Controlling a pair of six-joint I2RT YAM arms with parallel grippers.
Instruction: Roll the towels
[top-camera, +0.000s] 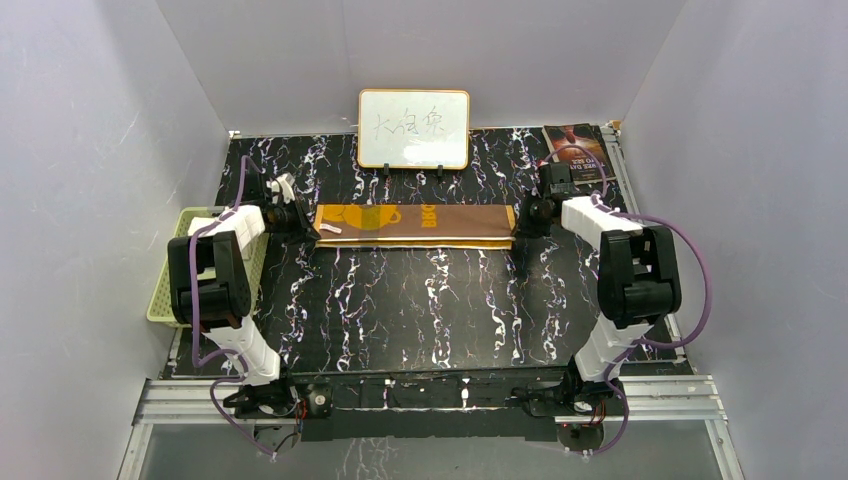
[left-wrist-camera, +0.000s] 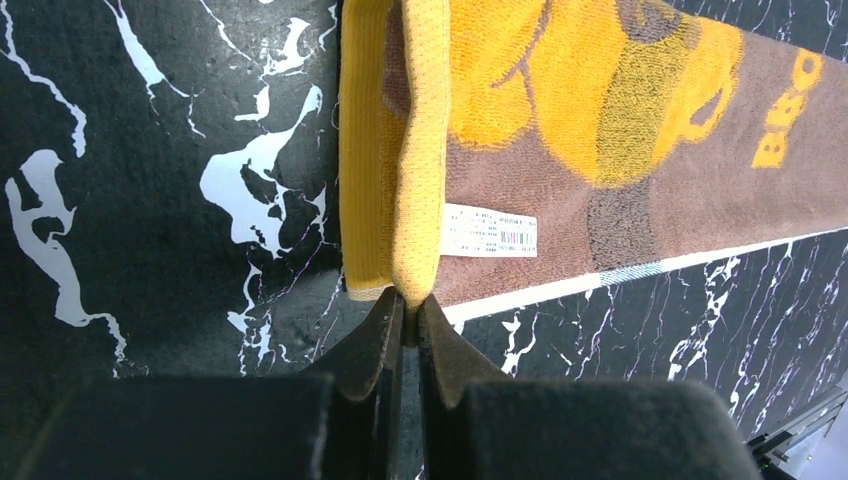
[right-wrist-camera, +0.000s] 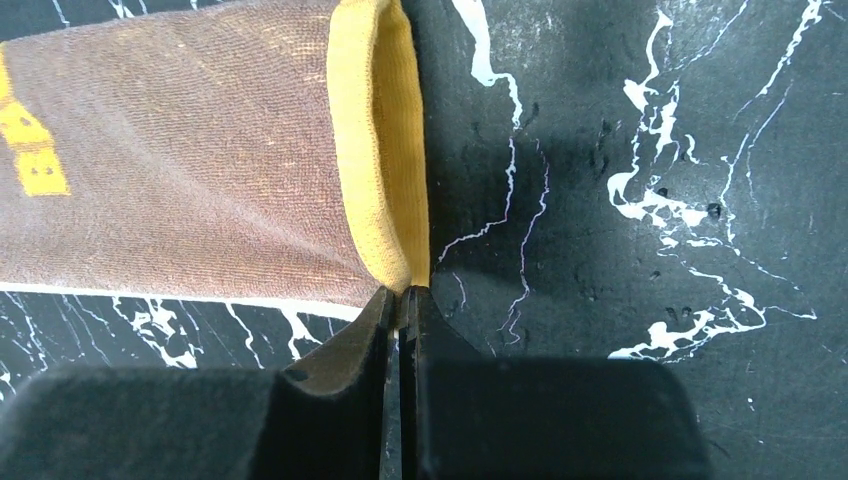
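Note:
A brown towel (top-camera: 460, 221) with yellow borders and yellow figures lies folded lengthwise into a long strip across the table. My left gripper is shut on the towel's near left corner, pinching the yellow border; a white label (left-wrist-camera: 490, 232) lies close by. At the opposite end, my right gripper is shut on the near right corner, with the yellow edge running down between its fingertips. From above, the upper layer's white edge runs nearly along the lower layer, leaving a thin yellow strip in front.
A green basket (top-camera: 163, 285) with white cloth stands at the left under my left arm. The whiteboard (top-camera: 413, 128) is at the back, a book (top-camera: 578, 153) at the back right. The table (top-camera: 420, 310) in front of the towel is bare.

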